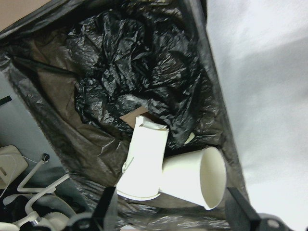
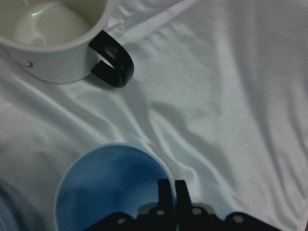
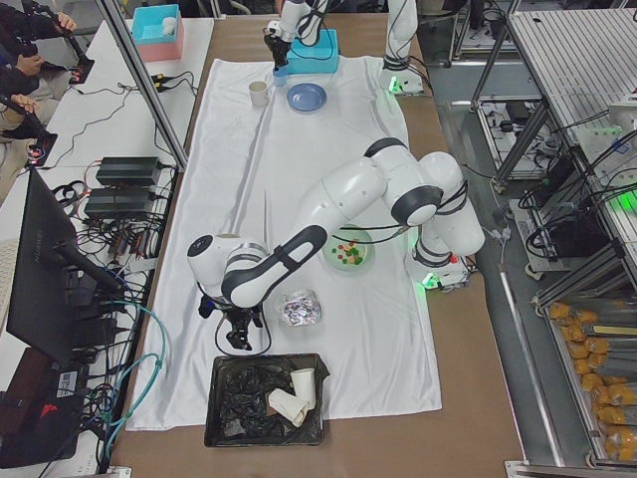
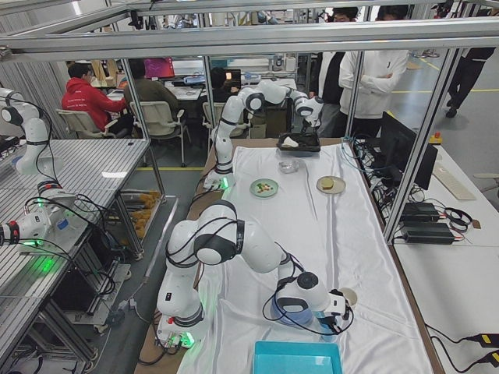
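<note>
My left gripper [image 3: 239, 329] hangs above the black-lined bin [image 3: 239, 398]; in the left wrist view it is open above the bin, where two white paper cups [image 1: 144, 159] lie on their sides on crumpled black plastic. At the far end my right gripper has its fingers close together at the rim of a blue cup [image 2: 110, 187]; whether it grips the rim is hard to tell. A white mug [image 2: 53, 62] with a black handle stands beside it.
A foil item [image 3: 300, 307] and a green plate with food [image 3: 348, 253] sit near the bin. A beige plate [image 4: 331, 185], a blue plate [image 3: 307, 97] and a turquoise tray [image 4: 296, 357] are also on the white cloth. The middle is mostly clear.
</note>
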